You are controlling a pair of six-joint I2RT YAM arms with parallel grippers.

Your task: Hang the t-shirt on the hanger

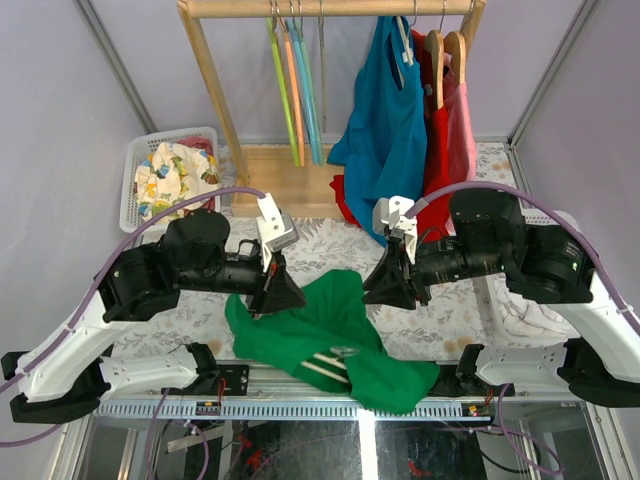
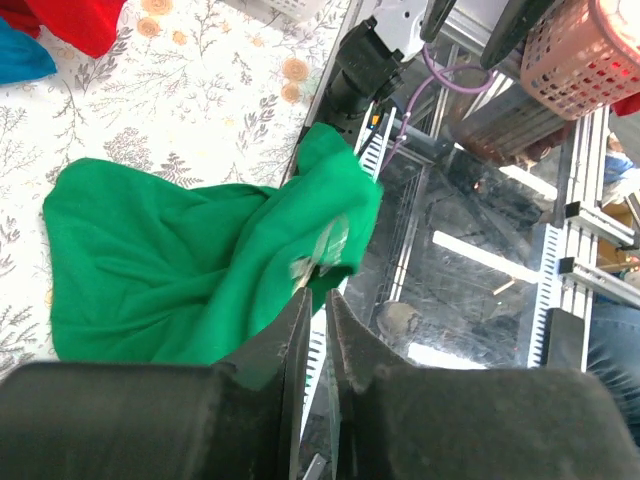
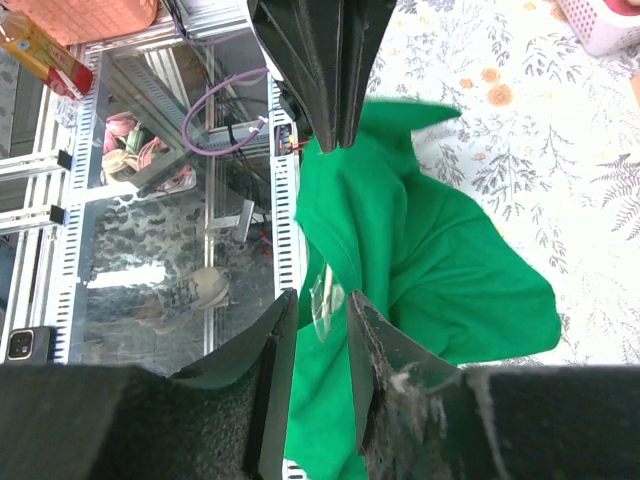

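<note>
The green t shirt [image 1: 310,310] lies rumpled at the table's front edge, part of it draped over the rail. Partly inside it rests a cream hanger [image 1: 325,368]; its thin hook [image 3: 325,305] is blurred, two bars show and the rest is hidden by cloth. My left gripper [image 1: 278,303] is closed on the shirt's left part; the right wrist view shows its fingertips [image 3: 345,130] against the green cloth. My right gripper [image 1: 388,298] hangs over the shirt's right side, its fingers [image 3: 282,345] apart. The hook shows beyond that gap, with nothing gripped.
Behind stands a wooden rack [image 1: 330,8] with empty hangers [image 1: 285,85] and a hanging blue garment [image 1: 390,120]. White baskets flank the table, the left one [image 1: 130,190] holding clothes. Patterned table shows bare between rack and shirt.
</note>
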